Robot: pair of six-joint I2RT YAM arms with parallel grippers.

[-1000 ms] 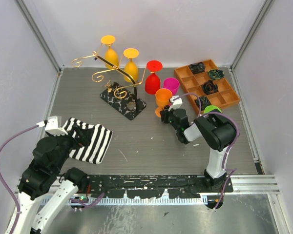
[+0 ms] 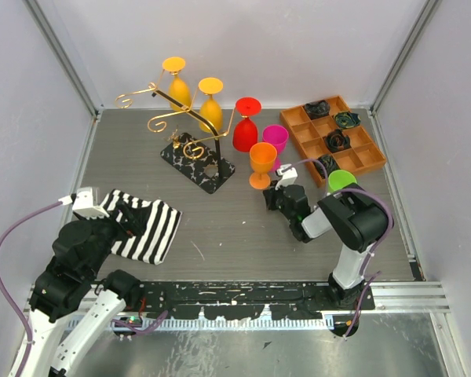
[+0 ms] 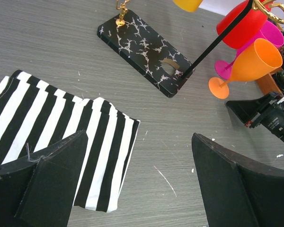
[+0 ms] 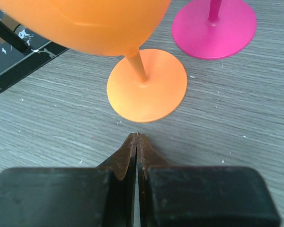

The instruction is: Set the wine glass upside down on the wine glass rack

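Note:
An orange wine glass [image 2: 263, 157] [image 4: 85, 21] stands upright on the table, right of the rack's marble base [image 2: 188, 165]. My right gripper [image 2: 272, 196] is low at the table, just short of the glass's round foot; its fingertips meet, and no object shows between them. The gold-armed rack [image 2: 207, 138] holds upside-down yellow glasses [image 2: 211, 110], and a red glass [image 2: 245, 133] hangs at its right. A magenta glass [image 2: 275, 137] stands behind the orange one. My left gripper is open over a striped cloth [image 3: 99, 161], with nothing between its fingers.
An orange compartment tray [image 2: 361, 145] with dark coiled items sits at the back right. A green cup [image 2: 339, 179] is partly behind the right arm. The middle front of the table [image 2: 220, 236] is clear.
My right gripper has moved a little toward the front and right, away from the orange glass's stem. The left arm and the glasses look unchanged.

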